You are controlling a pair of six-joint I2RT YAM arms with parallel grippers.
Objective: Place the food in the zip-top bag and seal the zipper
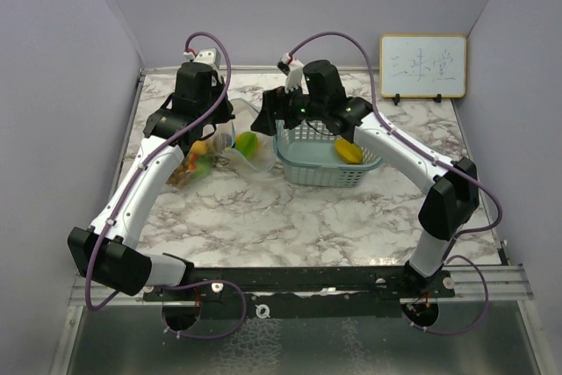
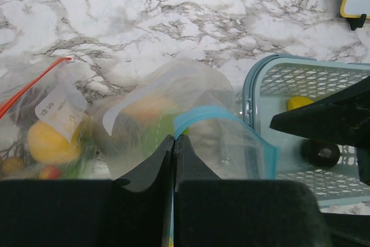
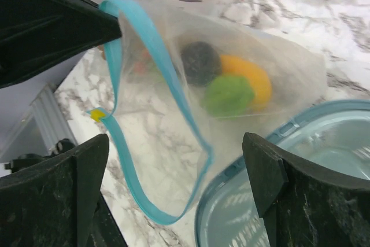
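The clear zip top bag with a blue zipper [image 3: 156, 44] lies with its mouth held up and gaping. My left gripper is shut on the rim of that mouth. Inside the bag are a green food piece [image 3: 228, 95], an orange one [image 3: 251, 76] and a dark round one [image 3: 199, 63]. From above, the green piece [image 1: 247, 144] shows through the plastic. Just outside the mouth, my right gripper stands open, nothing between its fingers. The teal basket [image 1: 320, 173] holds a yellow food piece [image 1: 349, 151] and a dark round item [image 2: 319, 153].
Left of the held bag lies another bag with a red zipper [image 2: 34, 85], filled with colourful food. The basket's wall stands close beside the bag's right side. A whiteboard [image 1: 423, 66] is at the back right. The front of the marble table [image 1: 255, 234] is clear.
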